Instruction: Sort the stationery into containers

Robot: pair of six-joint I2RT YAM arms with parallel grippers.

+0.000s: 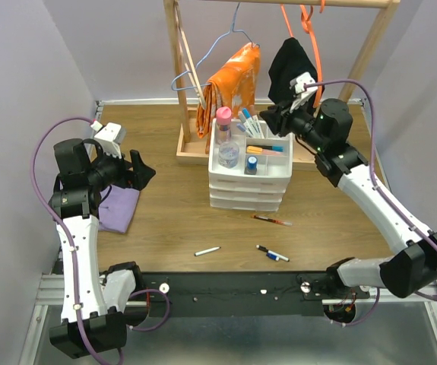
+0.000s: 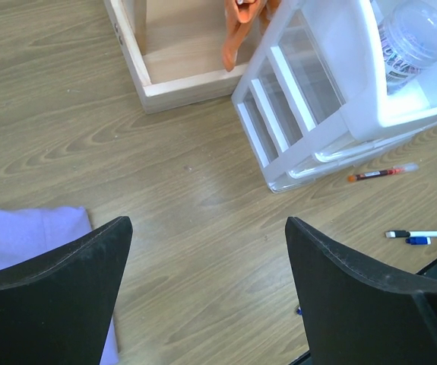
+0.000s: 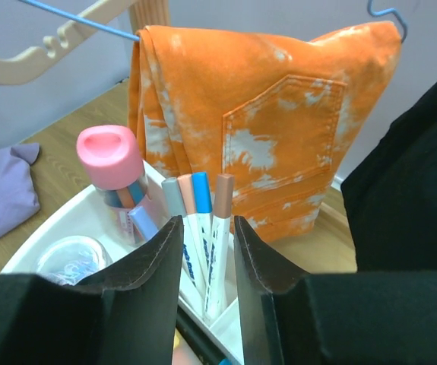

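A white drawer organizer (image 1: pixel 248 188) stands mid-table, its top split into compartments. Several upright markers (image 3: pixel 220 243) lean in the back compartment. My right gripper is open over that compartment, with no marker visibly held; the markers show beyond the gap between its fingers. Orange and blue markers (image 1: pixel 265 149) lie in a middle compartment. Loose on the table are a white marker (image 1: pixel 207 251), a red-and-black pen (image 1: pixel 271 220), a black-capped marker (image 1: pixel 273 253) and a short blue-capped marker (image 1: pixel 272 257). Left of the organizer, my left gripper (image 1: pixel 144 170) hangs open and empty.
A pink-capped bottle (image 1: pixel 224 137) and a blue-capped jar (image 1: pixel 251 164) stand on the organizer. Behind it, a wooden rack (image 1: pixel 178 76) carries orange cloth (image 1: pixel 235 80) and black cloth (image 1: pixel 290 67). Purple cloth (image 1: pixel 118 209) lies at left. The table's back left is clear.
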